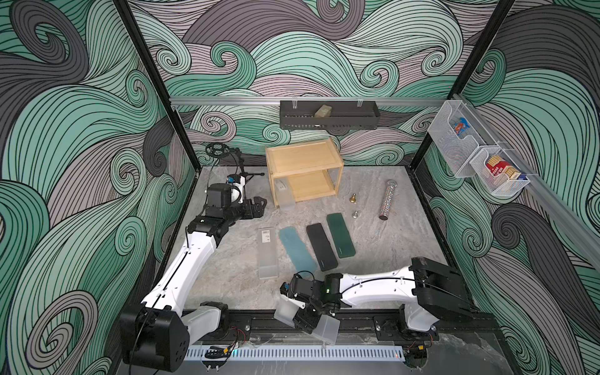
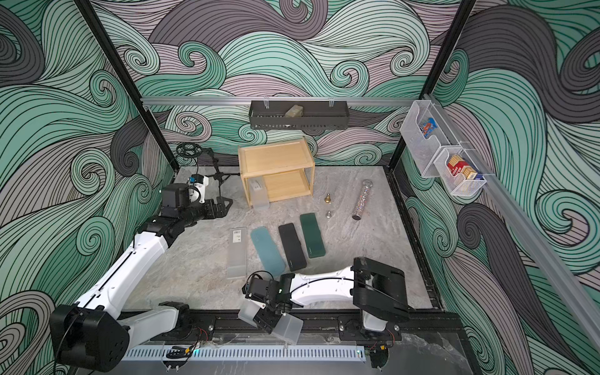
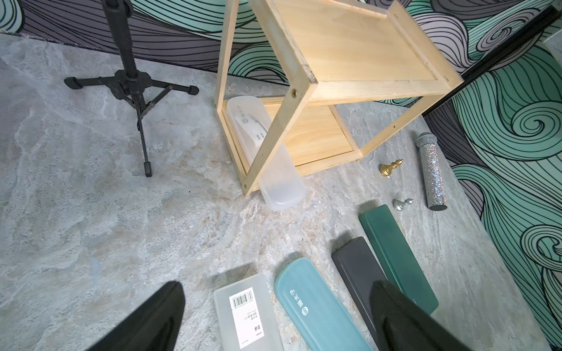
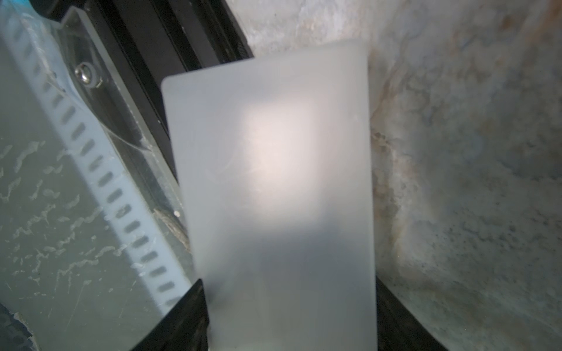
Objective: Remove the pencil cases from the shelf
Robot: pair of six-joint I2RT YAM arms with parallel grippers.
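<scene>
My right gripper is shut on a frosted clear case (image 4: 281,175), held at the table's front edge; one end of that case (image 1: 326,329) shows beyond the fingers. A second frosted case (image 3: 282,175) lies on the wooden shelf's (image 3: 351,46) lower board, its near end jutting out past the front. Apart from it, to the left, my left gripper (image 1: 262,207) is open and empty. In a row on the table lie a clear case with a label (image 1: 267,253), a light blue case (image 1: 297,248), a black case (image 1: 322,246) and a dark green case (image 1: 340,235).
A black tripod (image 3: 133,82) stands left of the shelf. Gold (image 1: 353,198) and silver (image 1: 355,213) chess pieces and a glittery microphone (image 1: 388,200) are on the right. Bare table lies to the left of the row.
</scene>
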